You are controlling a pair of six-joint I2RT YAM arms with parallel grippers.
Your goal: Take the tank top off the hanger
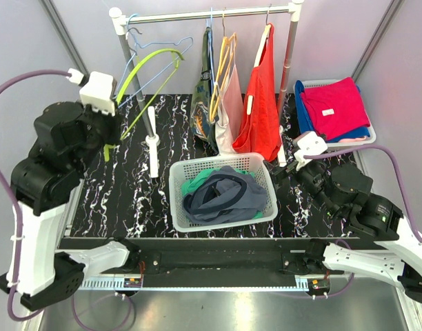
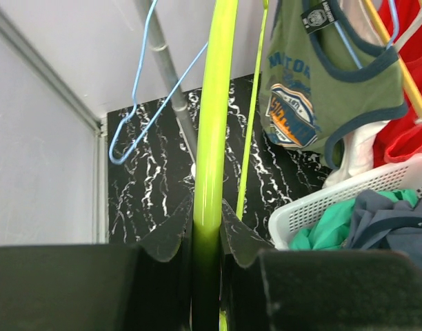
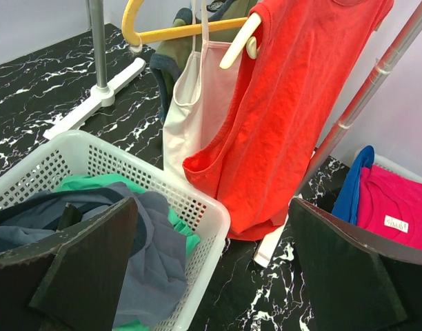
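Note:
A bare green hanger (image 1: 164, 52) has no garment on it. My left gripper is shut on one arm of this hanger, and in the top view the hanger's far end overlaps the blue hanger (image 1: 171, 44) at the rack's left. Whether its hook is on the rail, I cannot tell. A dark grey tank top (image 1: 225, 196) lies crumpled over a green garment (image 3: 94, 182) inside the white basket (image 1: 175, 200). To the right of the basket, my right gripper stands open with nothing between its fingers.
Along the rail (image 1: 176, 16) hang an olive tank top (image 1: 201, 114), a pale pink top (image 1: 229, 114) and a red tank top (image 1: 259, 103). A second basket (image 1: 372, 131) with folded clothes sits at right. Black marble floor is free left of the middle basket.

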